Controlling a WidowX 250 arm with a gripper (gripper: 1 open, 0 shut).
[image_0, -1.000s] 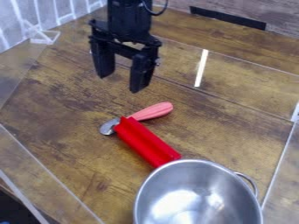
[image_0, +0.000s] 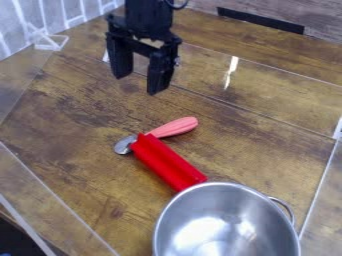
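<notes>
My black gripper (image_0: 142, 66) hangs over the upper middle of the wooden table, its two fingers apart with nothing seen between them. Below it lie a red cylindrical object (image_0: 168, 163) and, behind that, a pink-handled utensil (image_0: 175, 127) with a metal end at the left, partly hidden by the red object.
A large steel bowl (image_0: 226, 224) fills the bottom right, a handle at its rim. The wooden table (image_0: 267, 120) is clear at right and left. A white rack stands at the top left, with clear plastic along the left edge.
The gripper has shifted slightly over the last second, now sitting a little higher in the view. The objects on the table have not moved.
</notes>
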